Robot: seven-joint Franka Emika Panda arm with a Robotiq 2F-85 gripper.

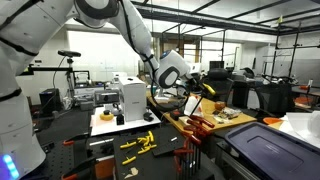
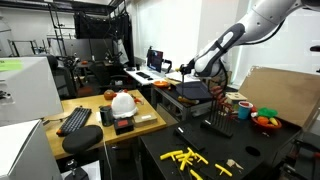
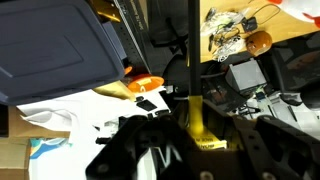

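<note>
In the wrist view my black gripper is shut on a long thin object with a yellow section (image 3: 206, 137) and a dark shaft (image 3: 194, 50). Exactly what this object is I cannot tell. In exterior view 1 the gripper (image 1: 207, 90) hangs at the end of the white arm, above the work area and in front of the wooden table. It appears small and dark near the far side in exterior view 2, so its fingers are hard to make out there.
A dark grey tray (image 1: 272, 150) lies on the right, beside red items (image 1: 193, 124). Several yellow pieces (image 1: 130, 145) are scattered on the black table. In exterior view 2 a white helmet (image 2: 124, 105) and a keyboard (image 2: 75, 121) rest on the wooden table; an orange bowl holding a green item (image 2: 266, 122) stands right.
</note>
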